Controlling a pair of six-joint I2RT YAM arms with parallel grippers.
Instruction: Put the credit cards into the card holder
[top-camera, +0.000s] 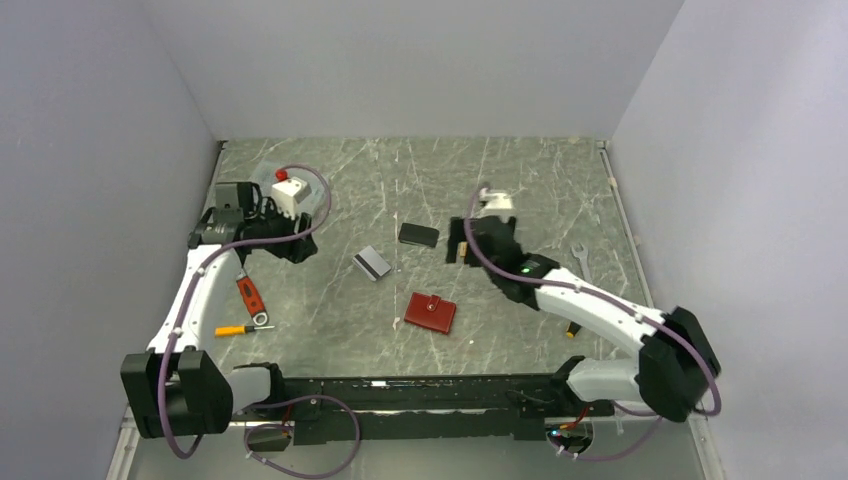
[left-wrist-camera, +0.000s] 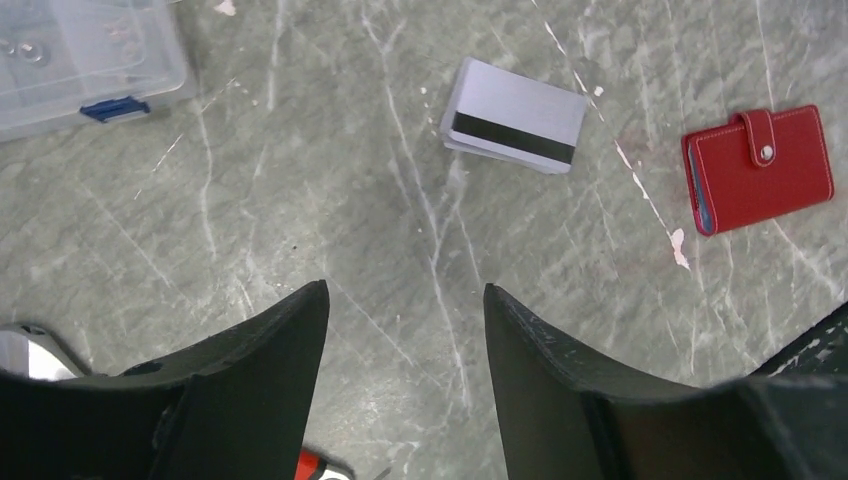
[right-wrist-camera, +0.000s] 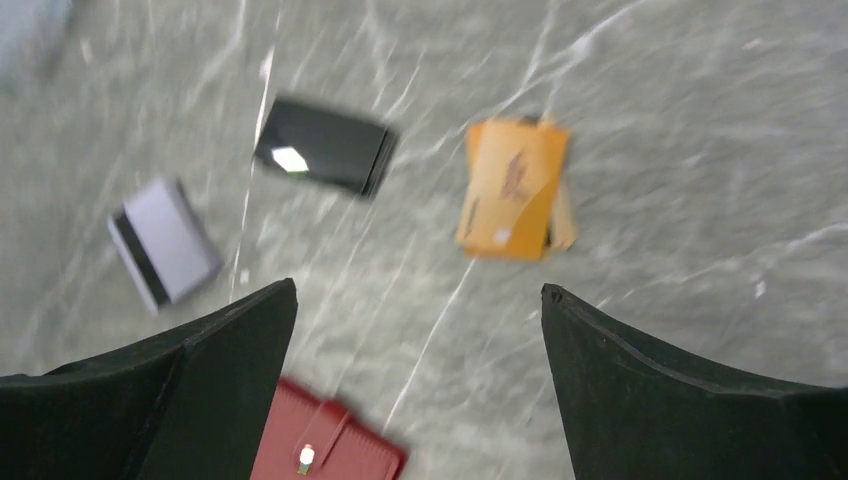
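Note:
Silver-grey cards with a dark stripe (top-camera: 371, 262) lie centre-left; black cards (top-camera: 418, 234) lie behind them, towards the middle. Orange cards (right-wrist-camera: 510, 185) lie below my right gripper (top-camera: 467, 245), which is open and blurred in the top view. The red card holder (top-camera: 430, 312) lies snapped closed near the front middle. My left gripper (top-camera: 300, 240) hangs left of the silver cards, its fingers apart with bare table and the end of the red tool seen between them in the left wrist view.
A clear plastic box (left-wrist-camera: 80, 60) sits at the back left. A red tool (top-camera: 250, 298) and yellow screwdriver (top-camera: 232, 330) lie at front left, a wrench (top-camera: 581, 255) at right. The back middle is clear.

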